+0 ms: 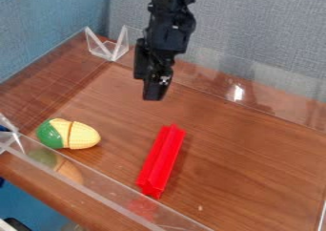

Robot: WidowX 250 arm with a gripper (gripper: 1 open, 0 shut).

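My black gripper [155,80] hangs open over the back middle of the wooden tray, pointing down, with nothing seen between its fingers. A long red bar [160,160] lies on the wood at front centre, below and apart from the gripper. A yellow object with a green end [68,134], like a toy vegetable, lies at the left front, also apart from the gripper.
Clear low walls [132,200] edge the wooden surface [242,168] at front and back. A blue padded panel [36,30] stands at the back left, a grey one [254,34] at the back. The right side of the wood is clear.
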